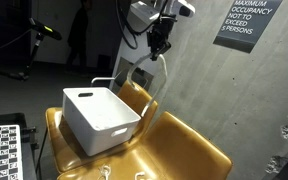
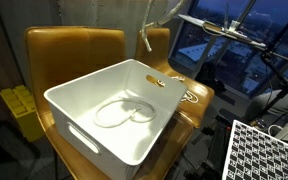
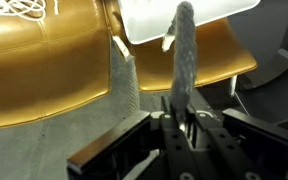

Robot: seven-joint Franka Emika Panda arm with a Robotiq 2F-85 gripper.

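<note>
My gripper (image 1: 159,48) is high above the brown chairs, shut on a pale cord (image 1: 165,75). The cord loops from the fingers and hangs down beside the white box. In the wrist view the held cord (image 3: 184,50) is a thick, blurred grey strip rising from my gripper. The white box (image 1: 104,131) rests on a chair seat, open at the top. A loop of white cord (image 2: 127,103) lies inside it. Another white cord (image 2: 190,97) lies on the chair beside the box; its far extent is unclear.
Brown chairs (image 1: 189,150) stand side by side against the grey wall, with white cord lying on the seat to the right of the box. A table with a black-and-white grid board (image 1: 2,155) stands at the left. In the wrist view, grey floor shows between the seats.
</note>
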